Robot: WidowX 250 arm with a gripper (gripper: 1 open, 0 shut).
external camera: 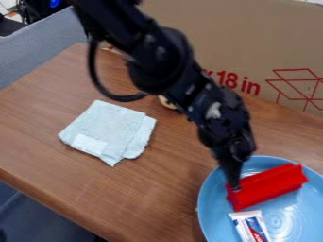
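Observation:
A black robot arm reaches down from the top of the camera view to my gripper [233, 180], whose tip is over the left part of a blue plate [213, 213], at the upper left end of a red object [269, 186] lying on that plate. A small white packet [251, 229] with red and blue print lies at the plate's lower part. The fingertips are blurred and small; I see nothing held between them.
A folded pale cloth [108, 130] lies on the wooden table [76, 189] at left. A round beige object, partly hidden, sits behind the arm. A cardboard box [265, 47] stands at the back.

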